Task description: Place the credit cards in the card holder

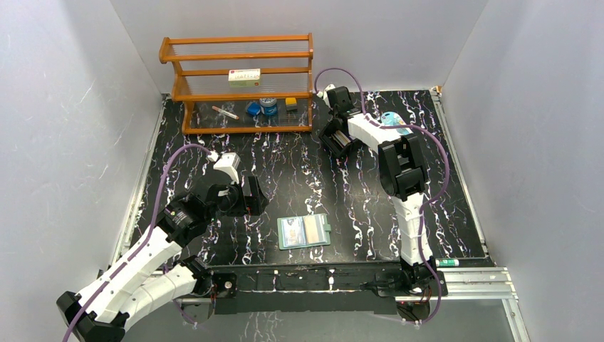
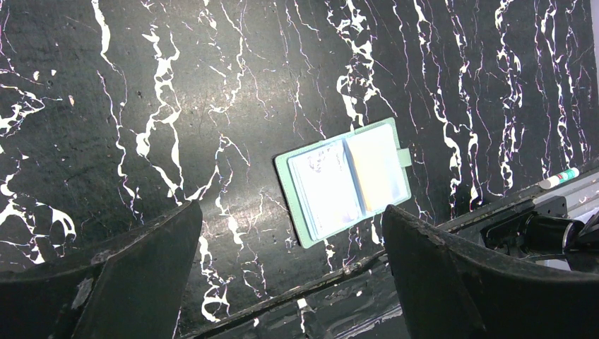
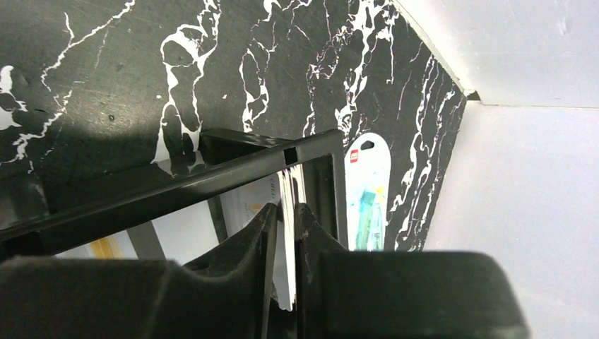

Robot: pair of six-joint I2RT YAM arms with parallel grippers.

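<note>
The card holder [image 1: 304,231] is a pale green wallet lying open and flat near the front of the table, with clear sleeves. In the left wrist view the holder [image 2: 346,185] appears between and beyond the fingers of my left gripper, which hovers open and empty. At the back, a black slotted box [image 1: 332,147] stands partly under my right gripper. White cards [image 3: 288,233] stand on edge inside it. My right gripper has its narrow fingertips around the upper edges of these cards, with little gap; whether they are clamped cannot be made out.
A wooden rack [image 1: 246,130] with a small box [image 1: 244,78] and jars stands at the back left. A blister pack [image 3: 367,191] lies right of the black box, close to the wall. The table's middle is clear.
</note>
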